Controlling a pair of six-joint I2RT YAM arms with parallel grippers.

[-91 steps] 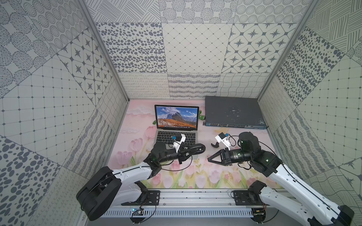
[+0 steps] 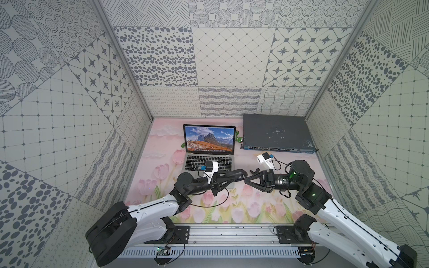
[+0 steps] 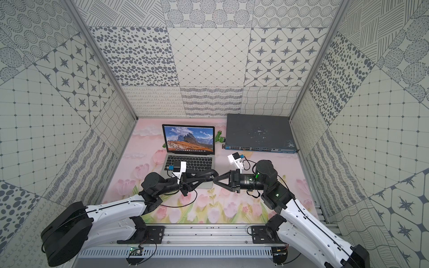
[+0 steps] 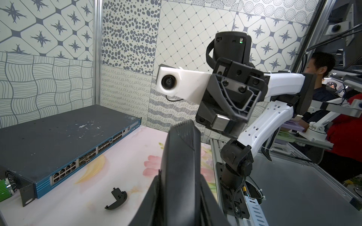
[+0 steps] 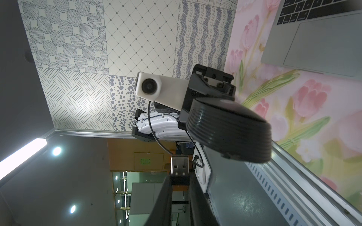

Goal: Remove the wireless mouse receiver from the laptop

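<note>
The laptop (image 2: 209, 138) stands open at the back centre. A dark mouse (image 4: 180, 162) sits in my left gripper (image 2: 214, 183), above the laptop's front edge, between that gripper's fingers in the left wrist view. My right gripper (image 2: 257, 178) faces the mouse's right end from close by. In the right wrist view a small metal-tipped receiver (image 5: 179, 165) is pinched between the right fingertips, just below the mouse.
A dark network switch (image 2: 279, 129) lies at the back right, with a green object (image 2: 240, 139) beside it. A small black piece (image 4: 117, 199) lies on the table. The flowered tabletop's front is clear.
My right gripper has moved up and left toward the mouse's end. My left gripper with the mouse has shifted slightly right.
</note>
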